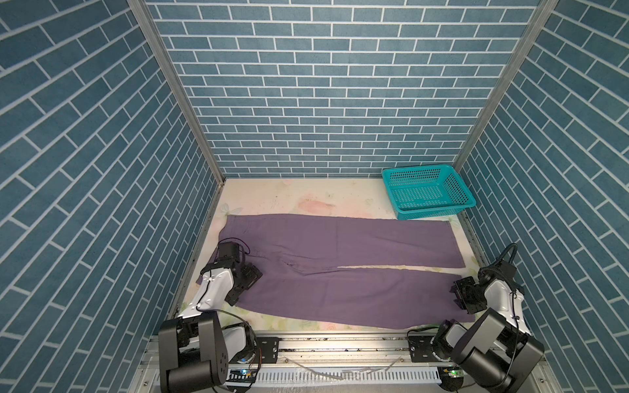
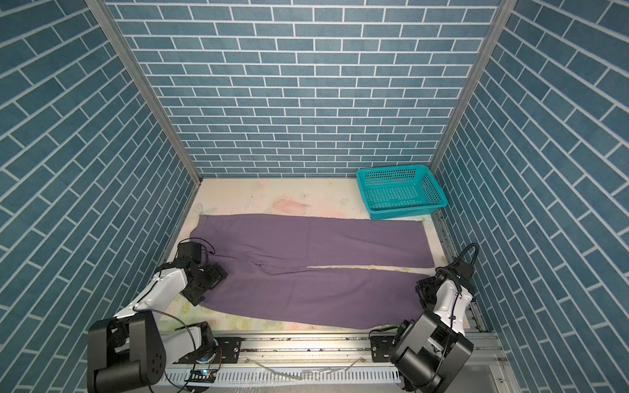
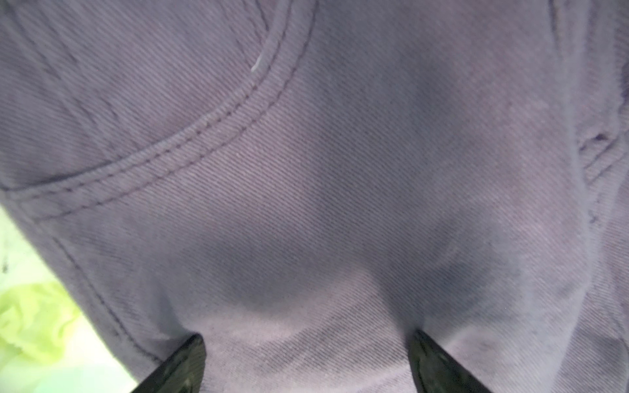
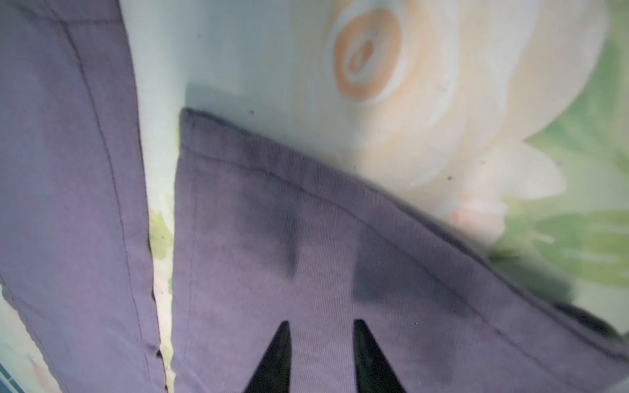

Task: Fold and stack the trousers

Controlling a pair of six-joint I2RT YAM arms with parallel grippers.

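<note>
Mauve trousers (image 1: 367, 294) lie spread flat across the table, waist at the left, the two legs running right with a narrow gap between them. My left gripper is open, low over the waist end; its fingertips press on the cloth beside a curved pocket seam in the left wrist view. My right gripper has its fingers apart over the hemmed end of the near leg, with no cloth visibly pinched between them. The far leg (image 2: 367, 239) lies straight, just in front of the basket.
A turquoise basket (image 1: 428, 191) stands at the back right corner. The back left and middle of the table (image 1: 275, 196) are clear. Tiled walls close in the back and sides; a metal rail runs along the front.
</note>
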